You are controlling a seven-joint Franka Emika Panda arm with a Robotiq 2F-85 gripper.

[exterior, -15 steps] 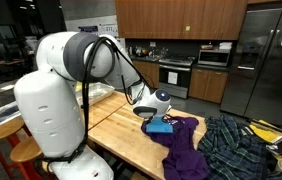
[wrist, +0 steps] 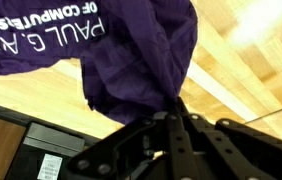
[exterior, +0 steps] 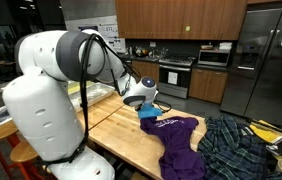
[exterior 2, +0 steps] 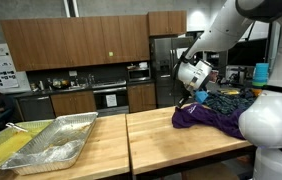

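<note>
A dark purple shirt [exterior: 181, 150] with white lettering lies spread and crumpled on the wooden table. In the wrist view a fold of the shirt [wrist: 141, 65] gathers to a narrow end at the fingertips of my gripper, which is shut on it. Exactly how much cloth sits between the fingers is hidden. From the side, the shirt [exterior 2: 206, 116] rises slightly toward the gripper at its left end.
A dark, bunched cloth [exterior: 231, 150] occupies the table to the right of the shirt. Yellow items [exterior: 269, 135] lie beyond it. Bare wooden tabletop [exterior: 116, 128] shows to the left. A foil tray [exterior 2: 56, 145] stands on a separate surface.
My gripper has moved left and back, and a little higher in exterior view 1. The near-gripper part of the purple shirt has shifted the same way.
</note>
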